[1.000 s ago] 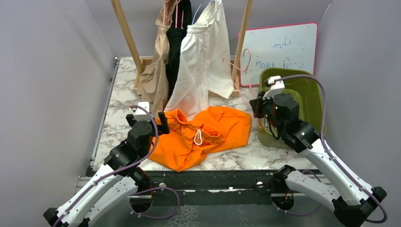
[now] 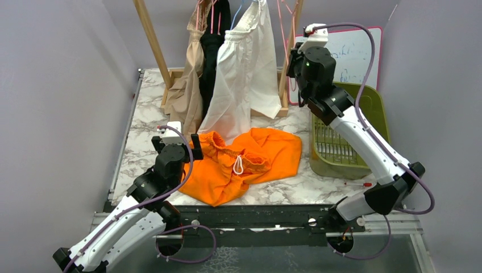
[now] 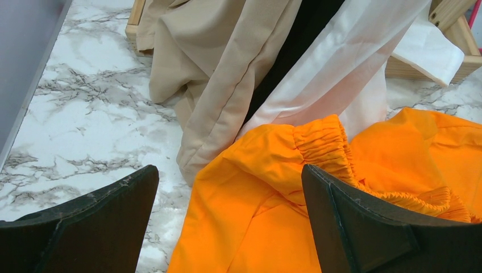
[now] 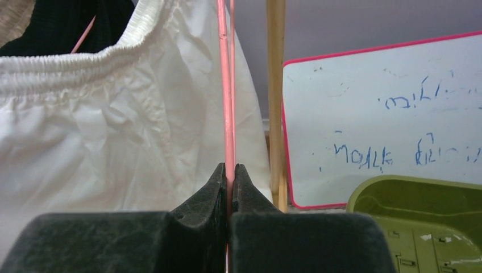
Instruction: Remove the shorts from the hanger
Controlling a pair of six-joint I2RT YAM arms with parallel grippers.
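Orange shorts (image 2: 267,153) (image 3: 250,227) with a white drawstring lie loose on the marble table. Above them my left gripper (image 2: 177,147) is open, nothing between its fingers. My right gripper (image 2: 294,62) is raised at the back right, shut on a pink hanger (image 4: 227,85) with no garment visible on it. Beige shorts (image 2: 187,96), black shorts (image 2: 210,68) and white shorts (image 2: 244,74) hang from the rack.
The wooden rack (image 2: 152,40) stands at the back. A green basket (image 2: 377,119) and a whiteboard (image 2: 358,57) are at the right. Bare marble (image 2: 142,125) shows at the left.
My right gripper has risen and moved toward the back, carrying the pink hanger up beside the rack's right post. My left arm and the orange shorts are unchanged.
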